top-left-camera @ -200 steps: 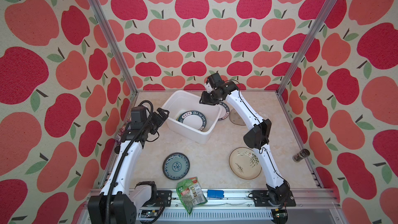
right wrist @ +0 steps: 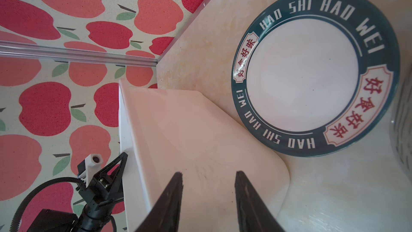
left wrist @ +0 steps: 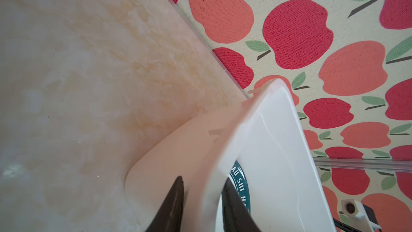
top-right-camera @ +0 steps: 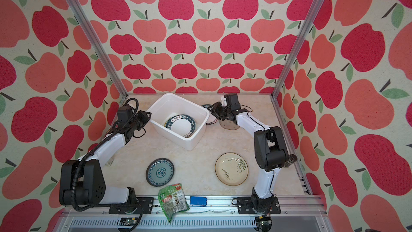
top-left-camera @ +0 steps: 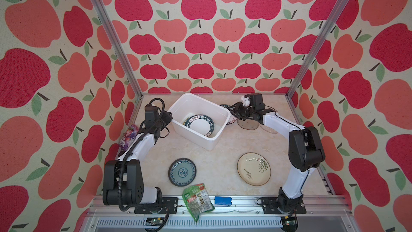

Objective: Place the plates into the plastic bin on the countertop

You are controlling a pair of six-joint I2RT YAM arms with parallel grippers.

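The white bin (top-left-camera: 199,139) holds a dark-rimmed lettered plate (top-left-camera: 200,125). My left gripper is at the bin's near-left rim, part open, a finger on either side of the wall. My right gripper is open and low beside the bin's right end, near another lettered plate (right wrist: 302,70) lying on the counter outside it. A blue patterned plate (top-left-camera: 182,171) lies at front left and a cream plate (top-left-camera: 254,168) at front right.
Brownish dishes (top-right-camera: 229,124) lie behind the right arm. A green packet (top-left-camera: 198,199) and blue object (top-left-camera: 222,200) lie on the front edge. The middle front counter is clear.
My right gripper was raised at the back right and has come down beside the bin and outside plate. My left gripper has moved back and down onto the rim.
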